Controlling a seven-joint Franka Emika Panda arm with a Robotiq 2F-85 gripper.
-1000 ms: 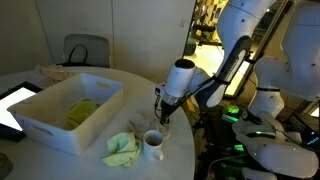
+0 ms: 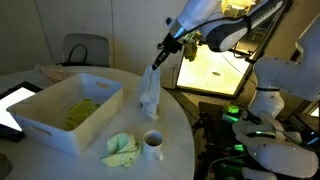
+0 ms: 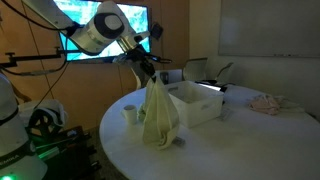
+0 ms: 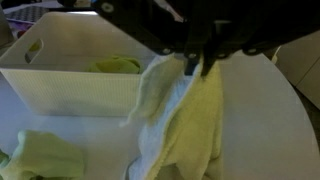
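My gripper (image 2: 157,64) is raised above the table, shut on a pale cloth (image 2: 150,92). In the second exterior view the cloth (image 3: 160,120) hangs from the gripper (image 3: 151,78) in long folds; whether its lower end touches the table is unclear. The wrist view has the cloth (image 4: 195,120) bunched between the fingertips, draping downward. A white box (image 2: 52,137) stands left of the gripper, with a yellow-green cloth (image 2: 81,112) inside. Another light green cloth (image 2: 121,150) lies crumpled on the table, in front of the box.
A white mug (image 2: 153,146) stands near the table's front edge, right of the crumpled green cloth. Far off lies a pinkish cloth (image 3: 265,103). Dark equipment (image 2: 12,108) sits left of the box. Open tabletop (image 3: 240,145) stretches across the second exterior view.
The gripper has risen from low beside the mug, bringing the pale cloth up with it. The cloth now hangs stretched out; the box, mug and other cloths look unmoved.
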